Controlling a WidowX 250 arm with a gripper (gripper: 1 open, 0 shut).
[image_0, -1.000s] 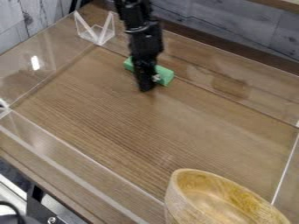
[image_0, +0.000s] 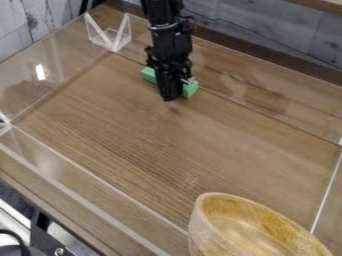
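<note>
The black robot arm reaches down from the top centre, its gripper (image_0: 168, 86) low at a green object (image_0: 186, 86) on the wooden table (image_0: 160, 160). The green object is partly hidden behind the gripper; whether the fingers are shut on it cannot be told.
A clear plastic rack (image_0: 110, 28) stands at the back left. A large yellow bowl (image_0: 251, 228) sits at the front right. Walls run along the back. The middle and right of the table are otherwise clear.
The arm has shifted slightly and its gripper looks a little more upright over the green object, which stays in about the same place.
</note>
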